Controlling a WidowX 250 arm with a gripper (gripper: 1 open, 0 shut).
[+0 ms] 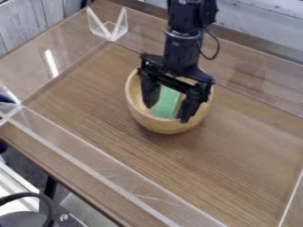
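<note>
My black gripper (pixel 175 90) is lowered into a round wooden bowl (pixel 166 123) near the middle of the table, its two fingers spread apart. Between and below them a green block (pixel 167 101) lies in the bowl, partly hidden by the gripper. I cannot tell whether the fingers touch it.
The wooden table (pixel 92 158) has wide clear room left, right and in front of the bowl. Clear strips of tape or plastic edging run along the left and back. A dark cable or fixture (pixel 35 217) sits at the lower left corner, off the table.
</note>
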